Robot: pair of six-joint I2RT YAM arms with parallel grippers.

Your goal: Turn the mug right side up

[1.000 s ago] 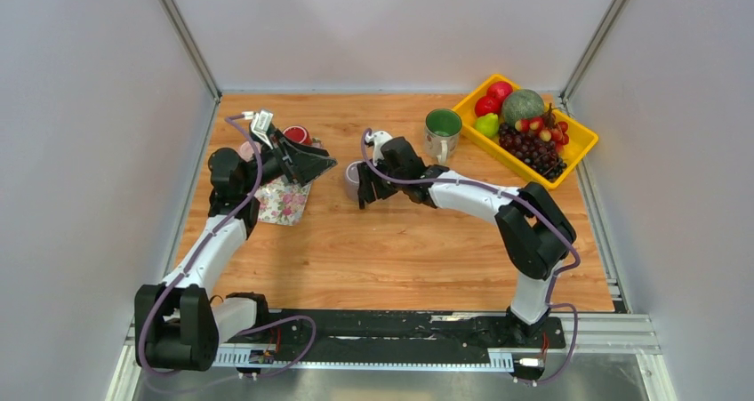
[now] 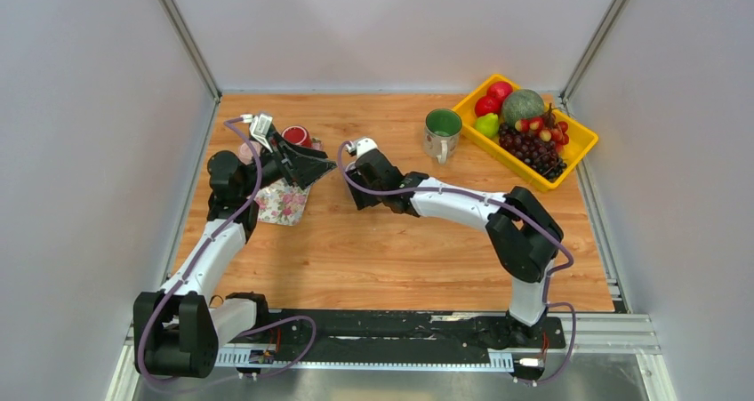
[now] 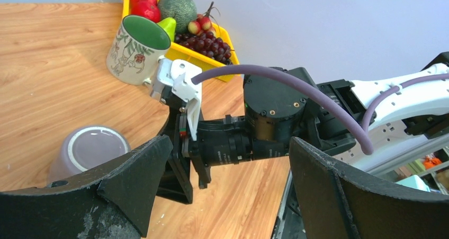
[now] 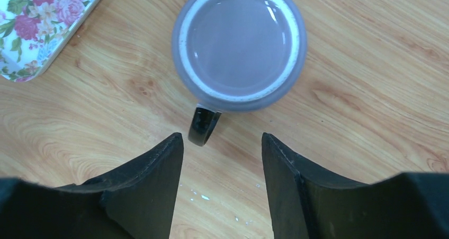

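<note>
The lavender-grey mug (image 4: 238,43) stands upside down on the wooden table, its pale-ringed base facing up. Its dark handle (image 4: 204,125) points down the right wrist view, between the lines of my right gripper's fingers. My right gripper is open above the table on the handle side, holding nothing. In the left wrist view the mug (image 3: 87,149) is partly covered by a finger of my left gripper, which is open and empty. From the top, the right gripper hides most of the mug.
A green-lined patterned mug (image 2: 442,134) stands upright behind the right arm, beside a yellow basket (image 2: 580,143) of fruit. Under the left arm lies a floral tray (image 2: 283,207), with a red cup (image 2: 296,136) behind it. The table's front middle is clear.
My right gripper has moved left, over the grey mug, and now covers more of it from the top. The left arm is nearly still.
</note>
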